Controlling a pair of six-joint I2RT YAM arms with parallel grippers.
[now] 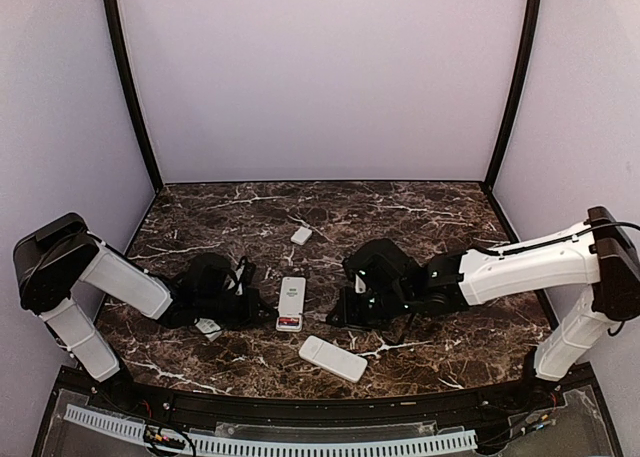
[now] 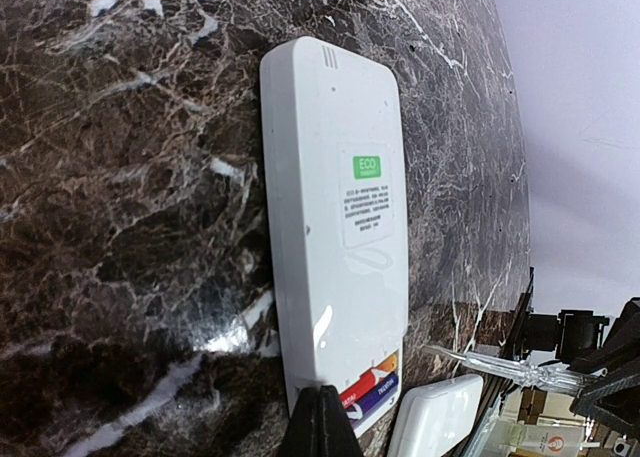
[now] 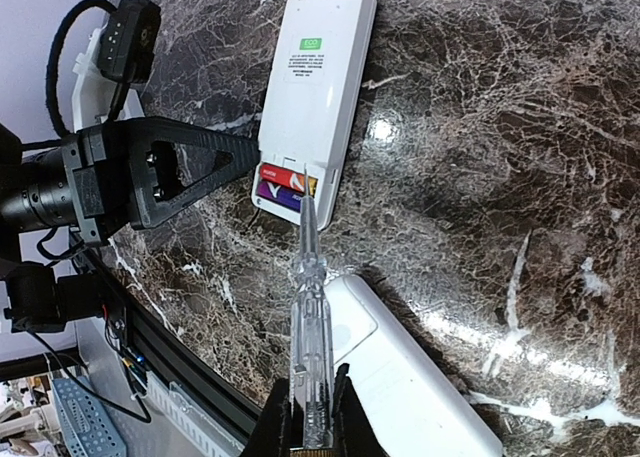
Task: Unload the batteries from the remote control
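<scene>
The white remote control (image 1: 291, 299) lies back up, its compartment open at the near end. Inside sit two batteries, a red one (image 3: 281, 176) and a purple one (image 3: 277, 196). My left gripper is shut by the remote's left side near the compartment, nothing visible between its fingers; contact is unclear. To the right, my right gripper is shut on a clear pointed tool (image 3: 312, 322). Although its tip overlaps the batteries in the right wrist view, the left wrist view shows the tool (image 2: 530, 372) apart from the remote, on its right.
Another white, remote-like object (image 1: 332, 359) lies in front and to the right. A small white piece (image 1: 301, 235) rests farther back. Something pale (image 1: 208, 327) is partly covered by the left arm. The back of the marble table (image 1: 400, 207) is clear.
</scene>
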